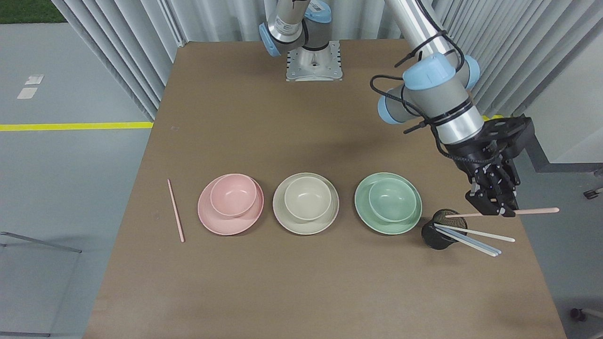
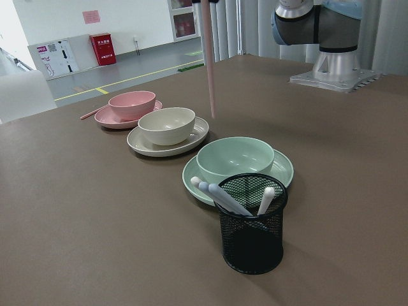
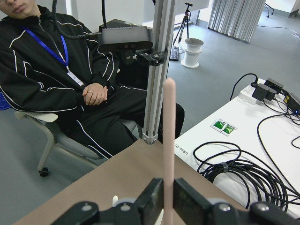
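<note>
My gripper (image 1: pixel 490 206) is shut on a pink chopstick (image 1: pixel 537 211), above and beside the black mesh pen cup (image 1: pixel 431 237). In the wrist view that chopstick (image 3: pixel 168 122) points straight up between the fingers; in the left view it hangs upright (image 2: pixel 209 64). The cup holds several white and pale blue sticks (image 1: pixel 472 242). Three plate-and-bowl sets sit in a row: pink (image 1: pixel 232 195), cream (image 1: pixel 306 197), green (image 1: pixel 391 198). Another pink chopstick (image 1: pixel 175 212) lies left of the pink plate.
My own arm's base (image 1: pixel 314 67) stands at the back of the table. The front of the table (image 1: pixel 305 282) is clear. A seated person (image 3: pixel 56 84) and a white table (image 3: pixel 243 131) with cables appear in the wrist view.
</note>
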